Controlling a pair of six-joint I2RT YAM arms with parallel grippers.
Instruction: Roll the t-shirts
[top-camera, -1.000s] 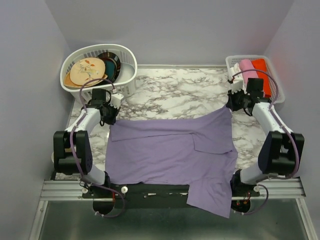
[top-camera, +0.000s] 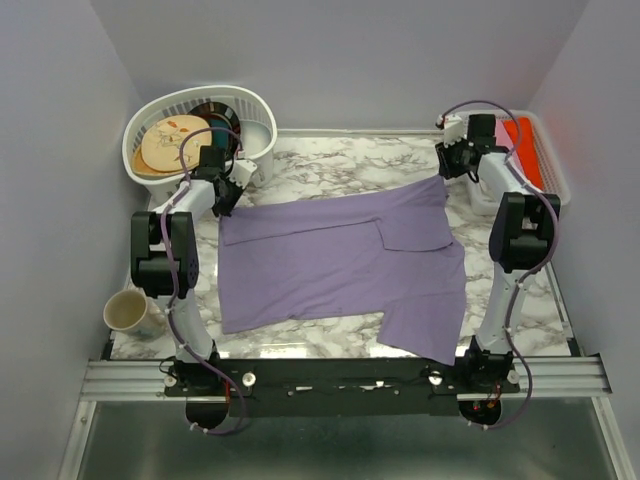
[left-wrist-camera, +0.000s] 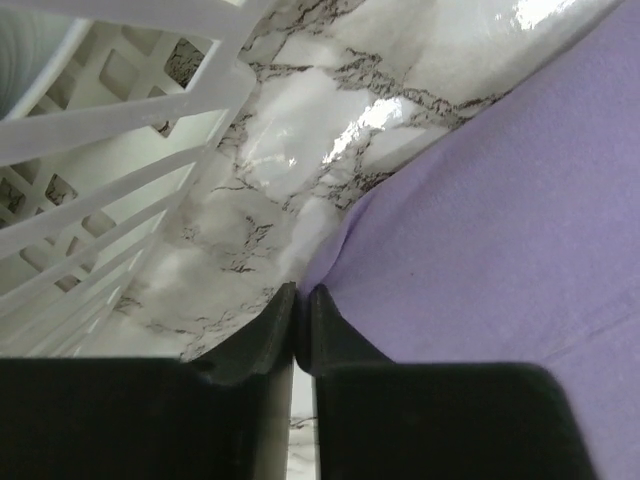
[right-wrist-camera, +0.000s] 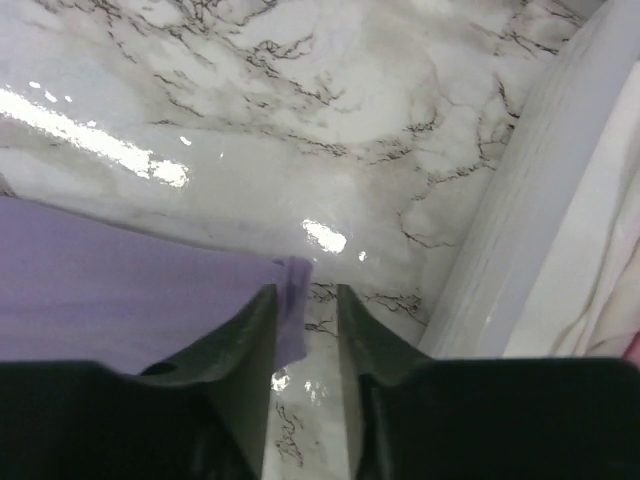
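A purple t-shirt (top-camera: 320, 265) lies spread over the marble table, one sleeve-like flap reaching toward the front right. At its far left corner is my left gripper (top-camera: 228, 210). In the left wrist view the shirt's edge (left-wrist-camera: 335, 250) runs between my left fingertips, which stand very close together; whether they grip it cannot be told. At the far right corner my right gripper (top-camera: 448, 172) has its fingers apart. In the right wrist view the shirt's corner (right-wrist-camera: 293, 300) lies against the left finger, and bare marble shows in the gap.
A white basket (top-camera: 262, 150) with round boards stands just beyond my left gripper. At the right, a white bin (top-camera: 485, 200) with red and pink cloth sits close to my right gripper. A beige cup (top-camera: 125, 312) is at the left. Marble behind the shirt is clear.
Both grippers have moved away from the front edge toward the back, and the shirt has slid with them. Its front hem and flap now rest farther up the table.
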